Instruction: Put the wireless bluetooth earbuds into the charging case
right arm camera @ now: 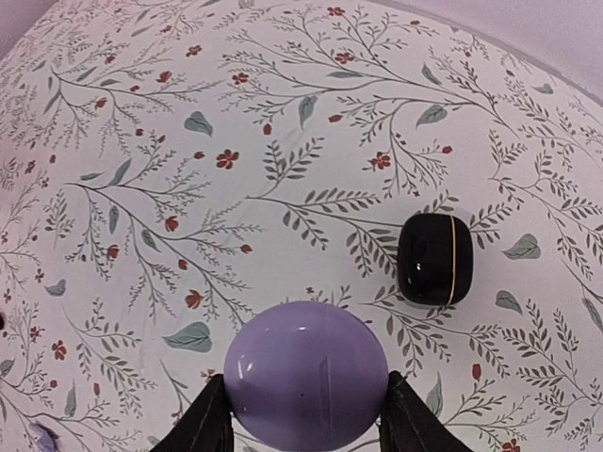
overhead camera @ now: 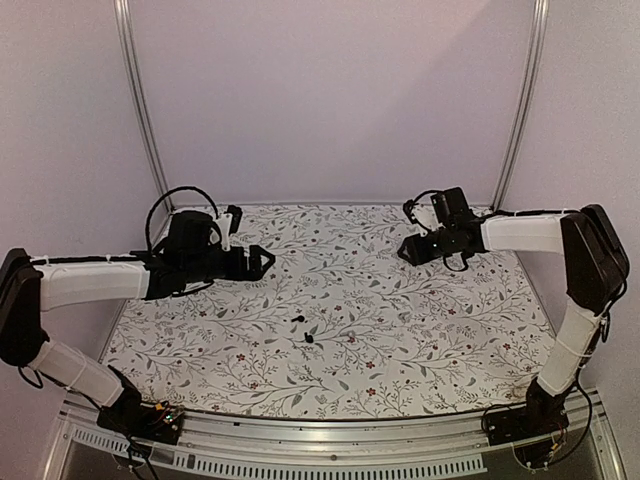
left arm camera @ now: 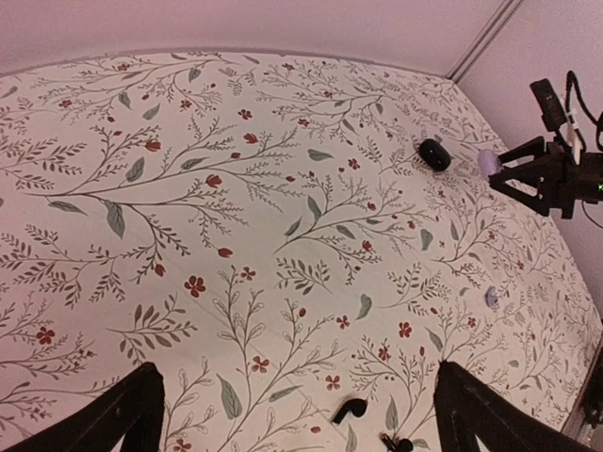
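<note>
The right gripper (overhead camera: 408, 248) is shut on a smooth, rounded purple object (right arm camera: 306, 377), probably a case. Fingers touch both its sides in the right wrist view, and the left wrist view shows the purple object (left arm camera: 488, 162) at the fingertips. A glossy black case (right arm camera: 434, 259) with a gold seam lies on the cloth just beyond it; the gripper hides this case in the top view. Two small black earbuds (overhead camera: 298, 319) (overhead camera: 308, 338) lie near the table's middle. My left gripper (overhead camera: 258, 262) stands open and empty above the left side, its fingers (left arm camera: 113, 414) wide apart.
A small pale purple piece (left arm camera: 491, 298), perhaps an earbud, lies on the right half of the cloth. The flowered cloth (overhead camera: 430, 370) is otherwise free. Pale walls close off the back and both sides, and a metal rail (overhead camera: 330, 430) runs along the front.
</note>
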